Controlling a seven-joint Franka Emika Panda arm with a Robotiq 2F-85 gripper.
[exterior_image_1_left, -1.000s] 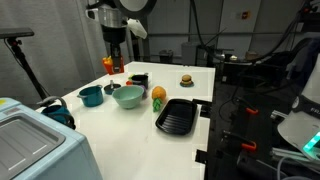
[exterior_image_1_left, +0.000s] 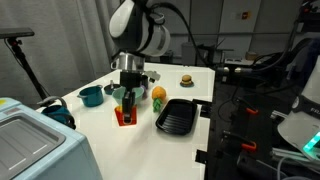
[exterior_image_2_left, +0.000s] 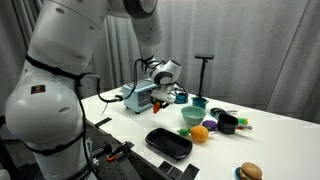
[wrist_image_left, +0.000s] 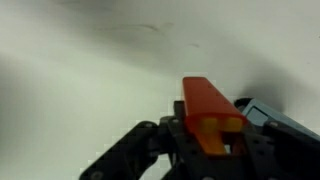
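Note:
My gripper is shut on a red and orange block-like object (wrist_image_left: 206, 98), whose exact kind I cannot tell. In exterior view 1 the held object (exterior_image_1_left: 126, 116) is low over the white table, in front of the green bowl and left of the black tray (exterior_image_1_left: 178, 118). Exterior view 2 shows the same red object (exterior_image_2_left: 156, 107) beneath the arm, small and to the left of the bowl (exterior_image_2_left: 192, 116). Whether it touches the tabletop is not clear. Pale table surface, shadow and part of a pale blue object surround it in the wrist view.
A pale blue, boxy appliance (exterior_image_1_left: 42, 148) fills the near left corner. Beyond the tray are an orange (exterior_image_1_left: 158, 92) and a toy burger (exterior_image_1_left: 187, 80); a teal pot (exterior_image_1_left: 91, 96) stands farther back. Bare table lies between the appliance and the tray.
Over the last second or so the arm has come down and toward the near side, carrying the red object from above the back of the table to low in front of the bowl.

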